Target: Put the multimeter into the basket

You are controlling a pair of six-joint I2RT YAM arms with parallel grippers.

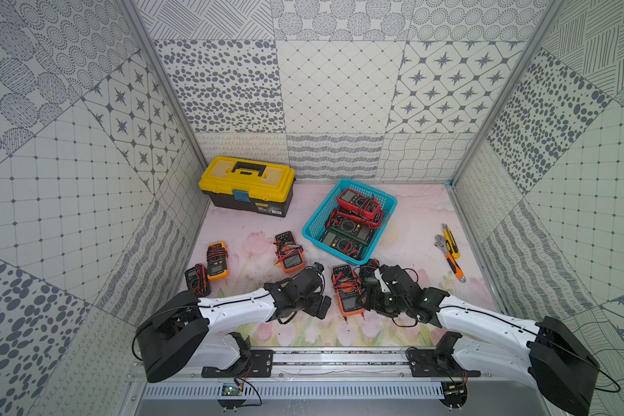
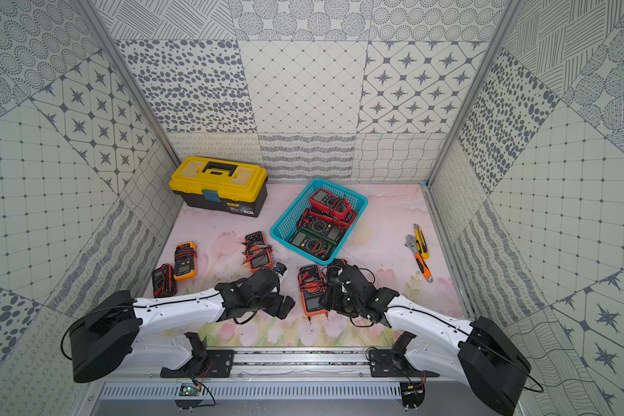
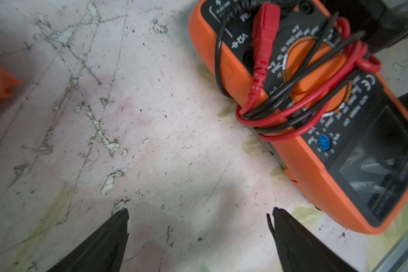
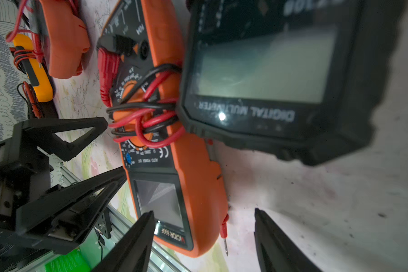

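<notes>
An orange-edged multimeter [image 1: 350, 298] wrapped in red and black leads lies between my two arms, in front of the blue basket [image 1: 314, 240]. Its body [image 3: 303, 149] fills the right side of the left wrist view. A black multimeter [image 4: 267, 68] is close beside it on the right, its top partly hidden by my right arm from above. My left gripper is open over bare table, left of the orange multimeter. With its fingers apart, my right gripper is near that multimeter's screen end; no hold on it shows.
Several multimeters [image 1: 359, 201] fill the basket. Another orange multimeter [image 1: 290, 253] lies left of it; two more [image 1: 217, 261] are at the far left. A yellow toolbox [image 1: 248, 181] stands at the back left. An orange-handled tool [image 1: 454, 265] and a yellow cutter [image 1: 450, 240] lie right.
</notes>
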